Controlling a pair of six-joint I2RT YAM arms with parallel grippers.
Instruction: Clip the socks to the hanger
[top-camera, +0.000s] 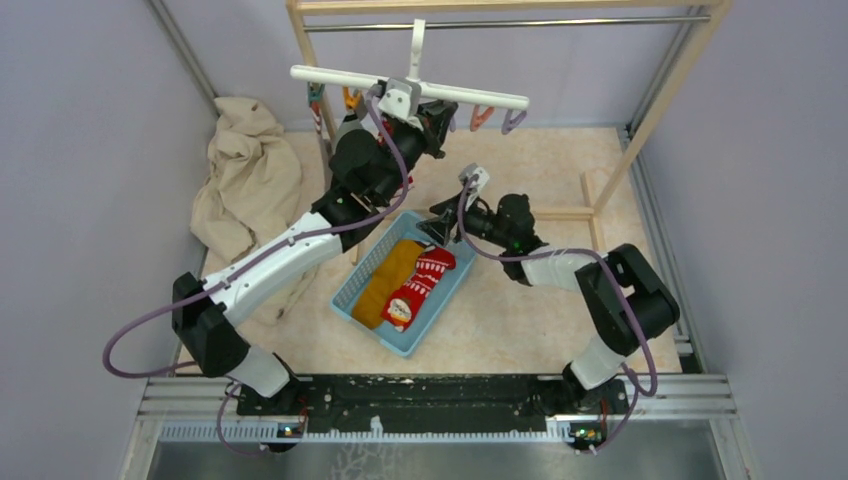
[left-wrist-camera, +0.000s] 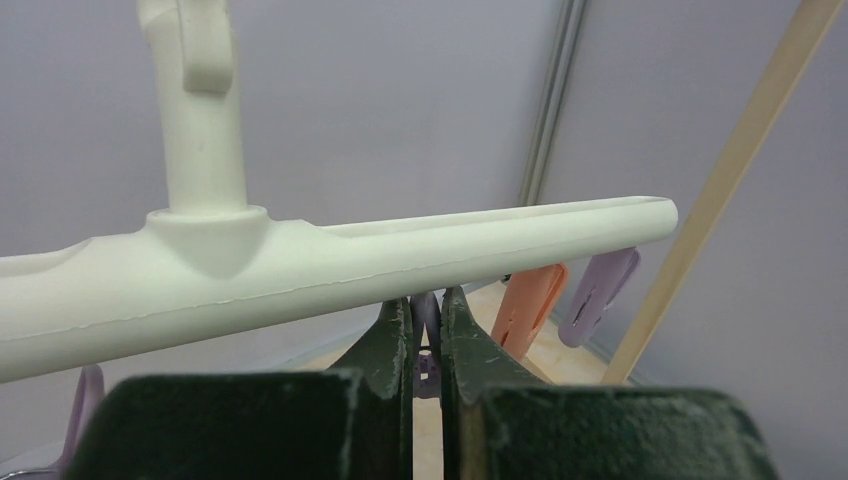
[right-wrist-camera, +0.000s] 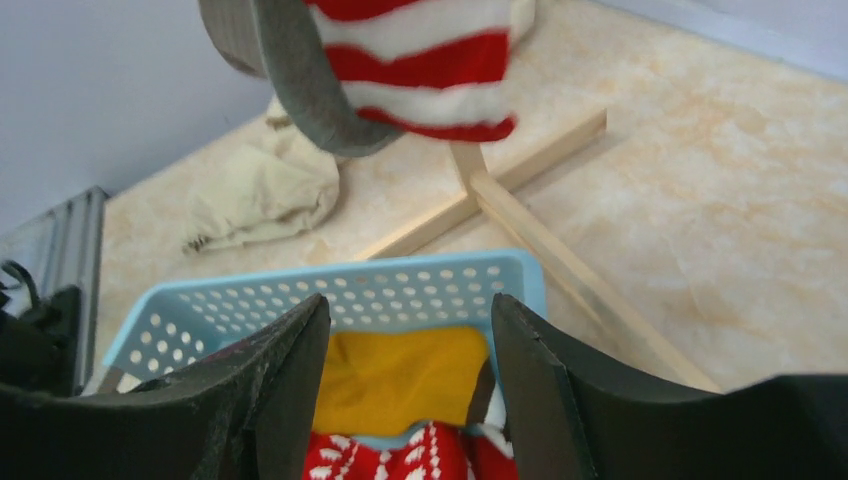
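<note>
The white hanger (left-wrist-camera: 500, 240) hangs with colored clips, among them an orange clip (left-wrist-camera: 528, 305) and a purple clip (left-wrist-camera: 595, 295). My left gripper is shut on a purple clip just under the bar. A striped red-and-white sock (right-wrist-camera: 415, 60) hangs above the basket (right-wrist-camera: 400, 280). My right gripper, open and empty, is over the basket, which holds a mustard sock (top-camera: 385, 285) and a red patterned sock (top-camera: 420, 285).
A beige cloth (top-camera: 245, 180) lies at the left. The wooden rack (top-camera: 655, 110) stands round the hanger, its base on the table. The table right of the basket is clear.
</note>
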